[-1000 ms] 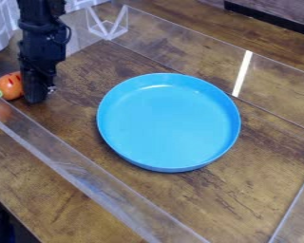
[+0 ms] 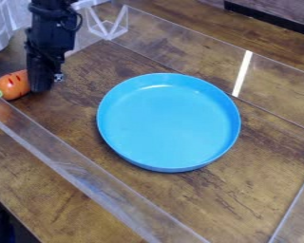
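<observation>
My dark gripper (image 2: 43,78) reaches down from the upper left, its lower end beside an orange carrot-like object (image 2: 15,84) with a pale green top. Whether anything sits between its fingers is hard to make out; the fingers look shut. A large blue plate (image 2: 167,121) lies to the right, on the wooden surface.
Clear plastic walls (image 2: 117,195) border the work area along the lower left and back. Bare wood (image 2: 79,62) lies between my gripper and the plate, and more free surface is right of the plate.
My gripper has shifted very slightly, and the orange object appears a little more exposed beside it. The plate is unmoved.
</observation>
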